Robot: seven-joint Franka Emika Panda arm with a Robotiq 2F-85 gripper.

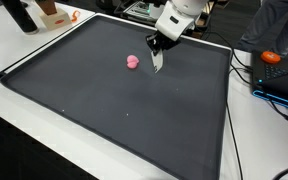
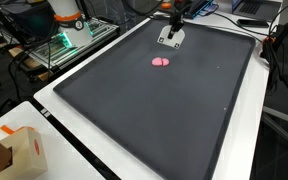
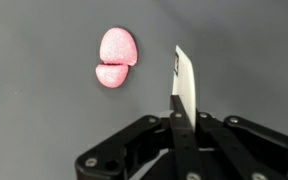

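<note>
Two pink dough-like pieces lie on the dark board: in the wrist view a larger piece touches a smaller piece along a straight seam. My gripper is shut on a thin white plate, seen nearly edge-on and pointing away from the fingers. In exterior view 2 the same plate shows its broad face with dark marks, just behind the pink pieces. From exterior view 1, the plate hangs to the right of the pink pieces, apart from them. Whether its lower edge touches the board cannot be told.
The dark board is bare apart from the pink pieces, with wide free room toward the front. A laptop and cables lie beyond its right side. A box-shaped device stands off at the near left in exterior view 2.
</note>
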